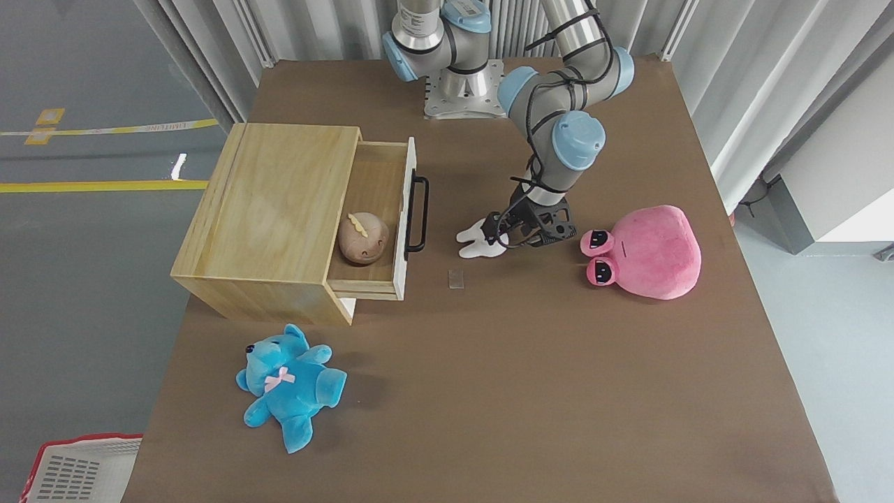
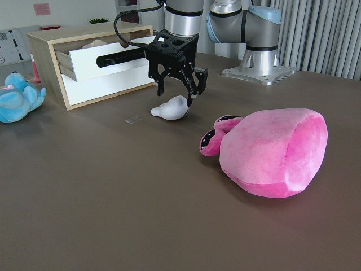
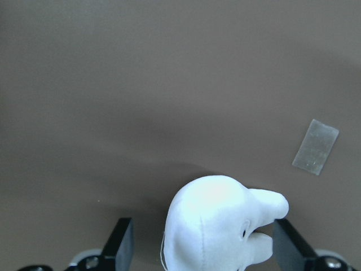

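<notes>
A small white plush toy with two long ears point(image 3: 208, 226) lies on the brown table point(image 1: 536, 385). My open gripper is lowered over it, a dark finger on either side of the toy in the wrist view. A wooden cabinet point(image 1: 251, 201) has its drawer pulled out, with a brown round plush point(image 1: 362, 239) inside and a black handle point(image 1: 422, 214) on the white front.
A pink plush point(image 1: 654, 251) lies right of the gripper, a blue bear point(image 1: 289, 385) below the cabinet. A small clear rectangle point(image 3: 315, 147) lies near the white toy. The front right of the table is clear.
</notes>
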